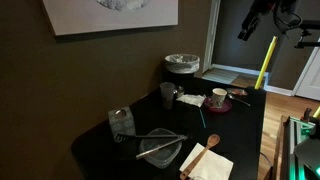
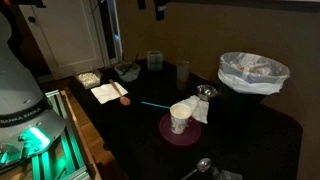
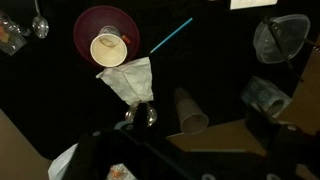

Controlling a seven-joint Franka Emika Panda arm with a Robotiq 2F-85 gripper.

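High above the black table, my gripper stands open with nothing between its fingers. The wrist view looks down past its dark, spread fingers. A white paper cup rests on a dark red plate; from above, something brownish shows inside the cup. Beside the plate lies a crumpled white napkin, touching or close to a shiny metal item. A grey tumbler and a clear square container stand farther along the table. A thin blue stick lies apart from them.
A clear bowl has dark and light utensils across it. Near the table edge, a wooden spoon lies on white paper. A white-lined bin stands at the back, and a metal spoon lies near the plate.
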